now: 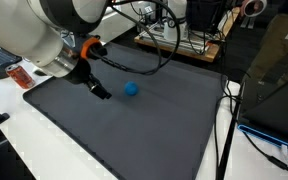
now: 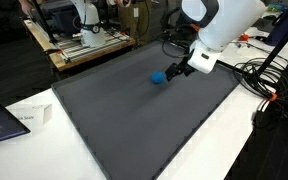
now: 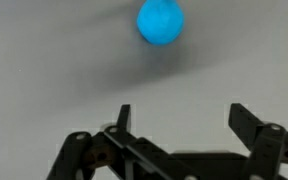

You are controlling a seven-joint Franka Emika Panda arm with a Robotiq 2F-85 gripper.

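Observation:
A small bright blue object, rounded in outline (image 1: pixel 131 88), rests on the dark grey board. The wrist view shows the same blue object (image 3: pixel 161 22) near the top edge, beyond my fingertips and apart from them. My gripper stands open with only bare board between its fingers. From the first exterior side, the gripper (image 1: pixel 101 92) hangs just left of the blue object. In the second exterior view the blue object (image 2: pixel 157 77) lies to the left of the gripper (image 2: pixel 174 72).
The grey board (image 1: pixel 149 130) is mostly clear around the blue object. An orange-red can (image 1: pixel 21 77) stands at its far left corner. Loose black cables (image 2: pixel 269 85) lie behind the arm. A white paper (image 2: pixel 22 120) lies off the board.

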